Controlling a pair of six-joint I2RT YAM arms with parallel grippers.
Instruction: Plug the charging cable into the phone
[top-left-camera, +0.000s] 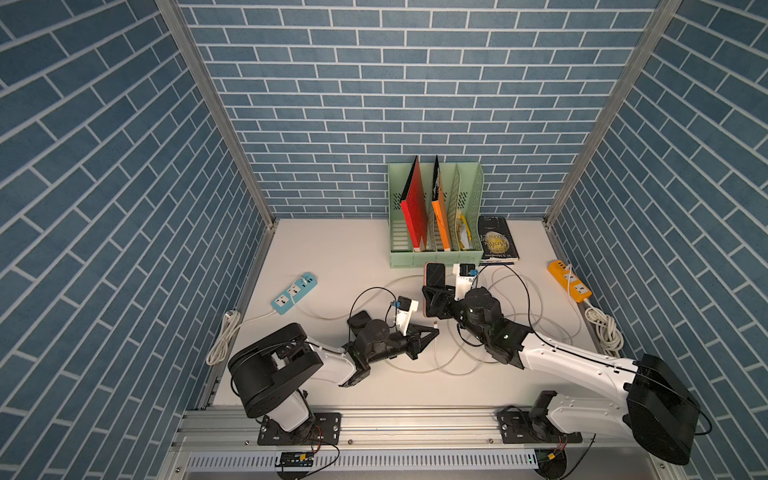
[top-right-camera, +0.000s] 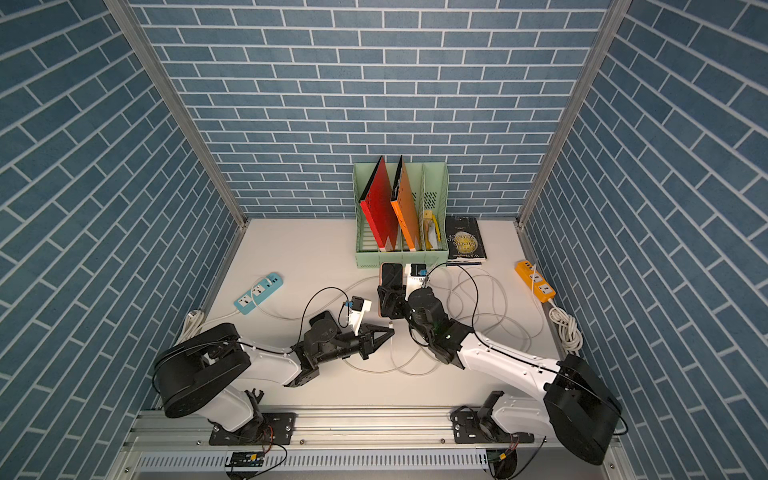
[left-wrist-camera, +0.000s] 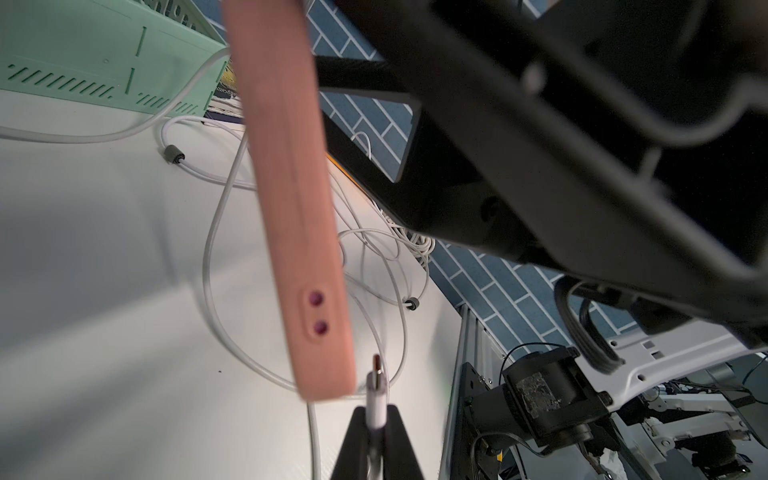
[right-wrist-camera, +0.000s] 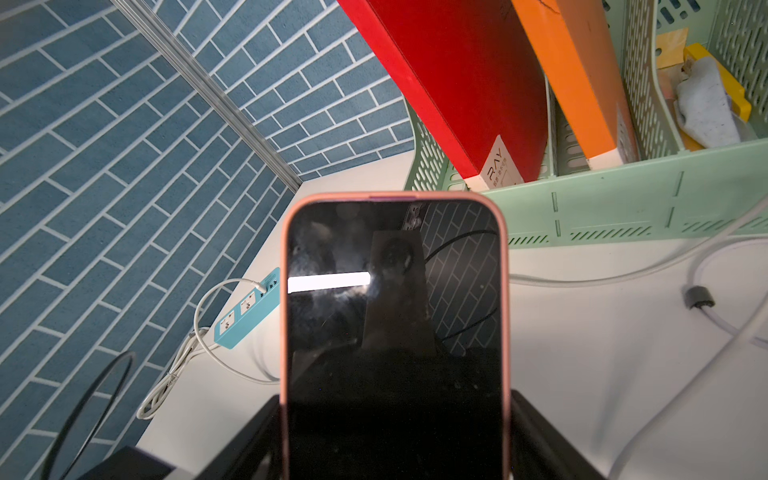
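Note:
The phone (right-wrist-camera: 396, 320), dark-screened in a pink case, is held upright in the right wrist view with my right gripper shut on its sides. In the left wrist view the narrow edge of the phone (left-wrist-camera: 292, 216) rises at the centre. My left gripper is shut on the light charging plug (left-wrist-camera: 376, 400), metal tip pointing up. That tip sits just right of the phone's lower end in this view; a gap appears between them. The port itself does not show. From above, my left gripper (top-left-camera: 436, 329) is in front of the phone (top-left-camera: 434, 276).
A green file rack (top-left-camera: 436, 258) with red and orange folders stands close behind the phone. Right of it lies a black book (top-left-camera: 497, 240). Power strips, blue (top-left-camera: 293, 293) and orange (top-left-camera: 569, 280), lie at the sides. Loose white cables cross the table.

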